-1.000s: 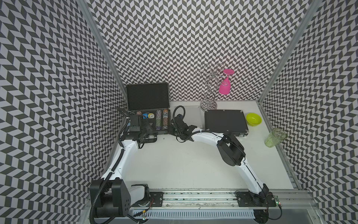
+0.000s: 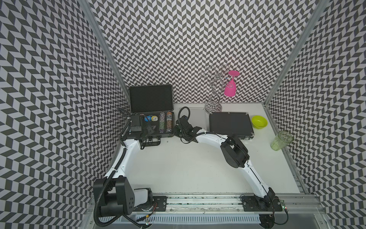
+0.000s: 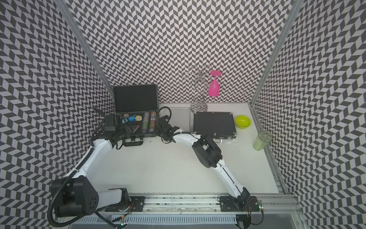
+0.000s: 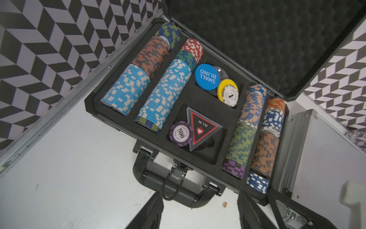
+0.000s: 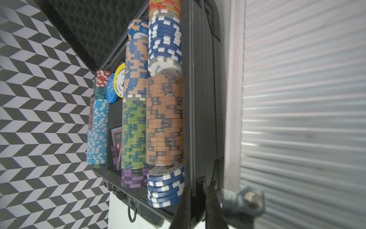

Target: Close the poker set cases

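The left poker case (image 2: 151, 97) stands open, its lid upright at the back and chips, markers and a triangular ALL IN piece (image 4: 200, 126) inside. My left gripper hangs open above the case's front and handle (image 4: 179, 190), with nothing between its fingers. My right gripper is at the case's front right corner, shut on the case's edge (image 5: 199, 152). The second case (image 2: 230, 124) lies closed on the right, its latches facing front.
A closed silver case (image 5: 301, 95) lies right of the open case. Behind are a wire stand (image 2: 213, 106) and pink glass (image 2: 230, 89). A green bowl (image 2: 259, 121) and tall glass (image 2: 281, 141) stand at the right. The front middle table (image 2: 190, 171) is clear.
The right arm has shifted very slightly. The case lid stands unchanged.
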